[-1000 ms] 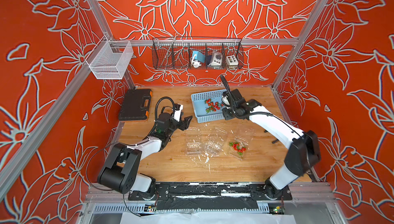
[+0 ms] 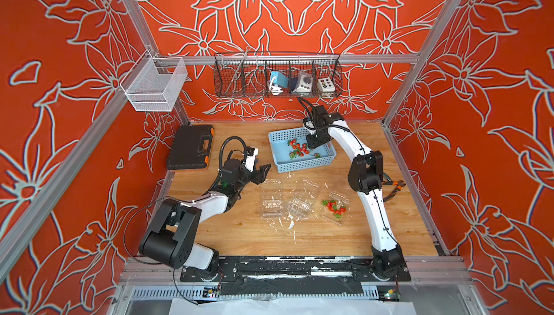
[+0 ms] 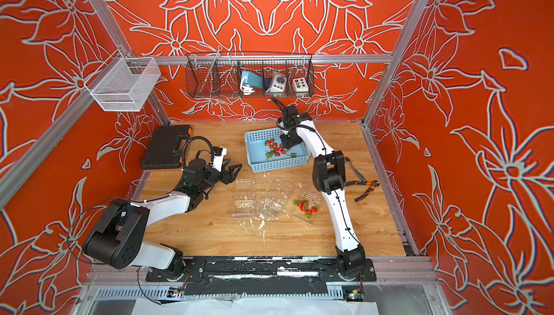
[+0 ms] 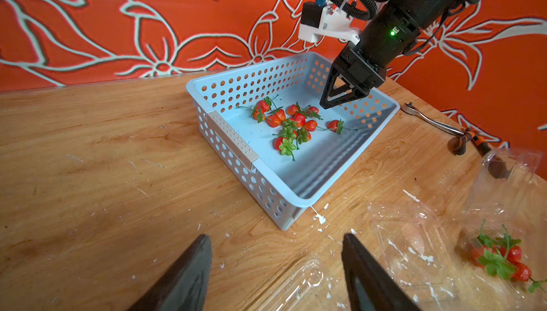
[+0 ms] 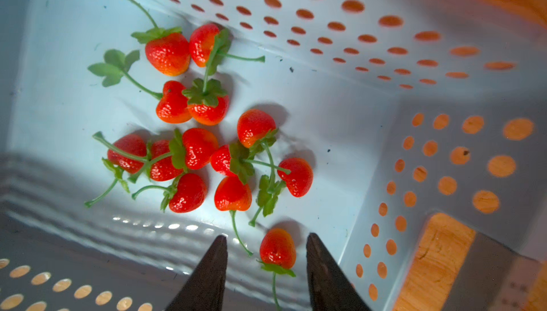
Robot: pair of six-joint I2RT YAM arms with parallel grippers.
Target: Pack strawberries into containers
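Several red strawberries (image 5: 199, 148) with green stems lie in the blue perforated basket (image 4: 267, 182). Over its right part hangs my right gripper, open; a lone strawberry (image 5: 278, 248) appears between its fingertips in the right wrist view, with no visible contact. My left gripper is open and empty, left of the basket's front corner over the table. Clear plastic containers (image 2: 300, 206) lie in front of the basket. The rightmost clear container (image 4: 495, 197) holds several strawberries (image 2: 334, 206); its lid stands up.
A black case (image 2: 190, 146) lies at the back left. Pliers (image 3: 363, 188) with orange handles rest at the right. A wire rack (image 2: 277, 75) hangs on the back wall. Bare wood (image 4: 97, 180) stretches left of the basket.
My right arm has swung inward from the right, and its gripper has moved from the basket's front right corner to above the basket's right part. The left arm has barely moved.
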